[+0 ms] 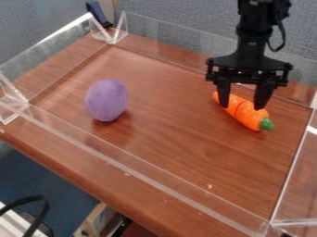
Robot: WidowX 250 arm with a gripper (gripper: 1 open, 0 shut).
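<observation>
An orange toy carrot (246, 113) with a green tip lies at the right of the wooden table. Over it hangs my black gripper (242, 98), its two fingers apart, one to either side of the carrot's upper part, low and close to it. Whether they touch it is not clear. A purple ball (107, 99) rests at the left.
Clear plastic walls (162, 32) border the tabletop (161, 167). The middle and front of the table are free. A dark cable and gear sit off the table at the lower left.
</observation>
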